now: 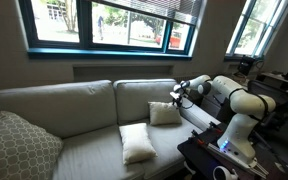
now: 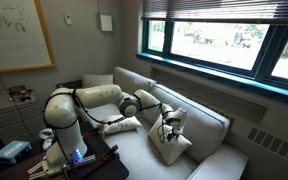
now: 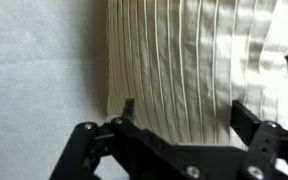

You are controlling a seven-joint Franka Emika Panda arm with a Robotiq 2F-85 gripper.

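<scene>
My gripper stands open over a ribbed, cream pillow (image 3: 169, 60), one finger toward each side of the lower part of the wrist view. Nothing is visibly clamped between the fingers; whether they touch the fabric I cannot tell. In exterior view 1 this pillow (image 1: 165, 113) leans against the sofa's backrest near its right end, with the gripper (image 1: 178, 101) at its upper right corner. From the other side, the same pillow (image 2: 168, 146) is tilted on the seat, and the arm partly covers its upper part.
A second light pillow (image 1: 137, 143) rests mid-sofa, and a patterned one (image 1: 18, 148) fills the left end. The grey sofa (image 1: 59, 105) has bare seat between them. A dark table (image 1: 206, 160) carries the arm's base. Behind the sofa are a wall and windows.
</scene>
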